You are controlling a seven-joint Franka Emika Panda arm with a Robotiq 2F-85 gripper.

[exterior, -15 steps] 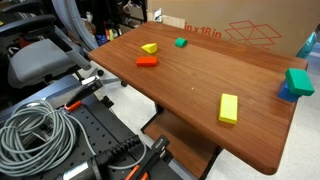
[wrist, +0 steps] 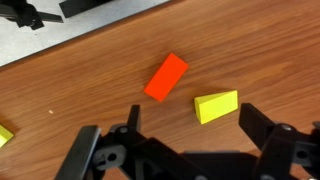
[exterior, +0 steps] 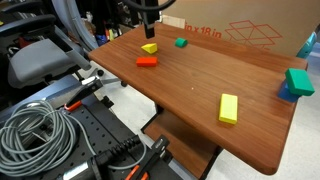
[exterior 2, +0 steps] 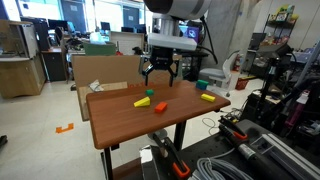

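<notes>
My gripper (exterior 2: 160, 72) hangs open above the wooden table, its fingers wide apart and nothing between them. In the wrist view, a yellow block (wrist: 217, 106) lies below the gap between the fingers, nearer the right one. The red block (wrist: 166, 77) sits farther up that view, clear of both. From the side, the same yellow block (exterior: 149, 48) and red block (exterior: 147, 61) rest close together at the table's far left part, beneath the gripper.
A green block (exterior: 181, 42) sits beyond the yellow one. Another yellow block (exterior: 228, 108) lies near the table's front edge. Toward the right edge, a green block (exterior: 298, 77) is with a blue one (exterior: 288, 94). The middle of the table is bare.
In exterior view 1 the gripper has come into view at the top. The blocks have stayed where they were.
</notes>
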